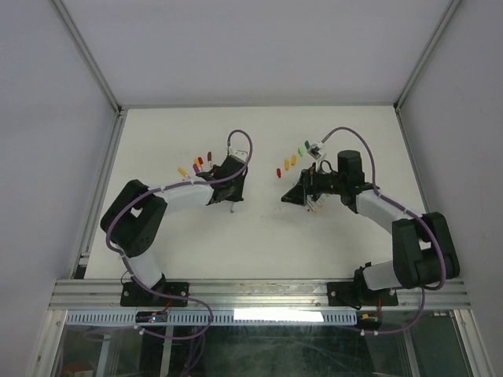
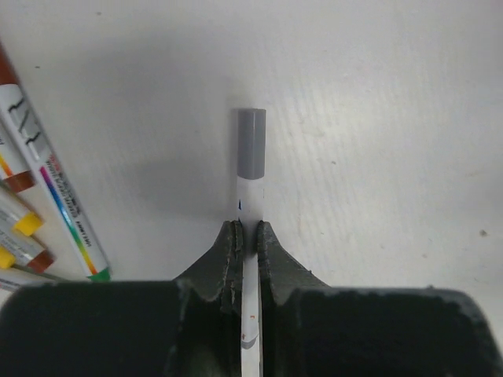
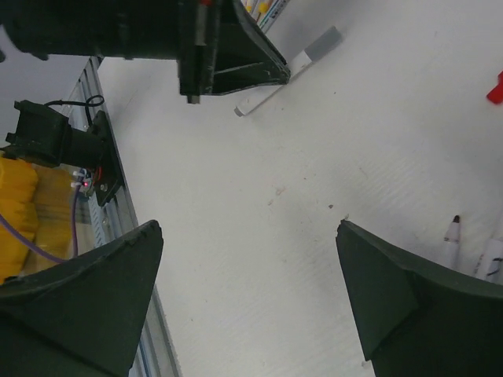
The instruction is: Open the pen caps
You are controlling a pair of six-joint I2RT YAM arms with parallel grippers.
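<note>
A white pen (image 2: 251, 196) with a grey cap (image 2: 251, 141) is held upright in the left wrist view by my left gripper, which is shut on its body; it also shows low over the table in the right wrist view. My right gripper (image 1: 302, 191) stands open to the right of it, above the table, with nothing between its fingers. Near it lie white pens (image 3: 450, 242). Several loose coloured caps (image 1: 287, 163) lie in a row behind the right gripper.
More markers (image 2: 55, 188) lie beside the left gripper on its left. The table (image 1: 251, 243) is clear along its front middle. A red cap (image 3: 495, 90) lies at the right wrist view's edge.
</note>
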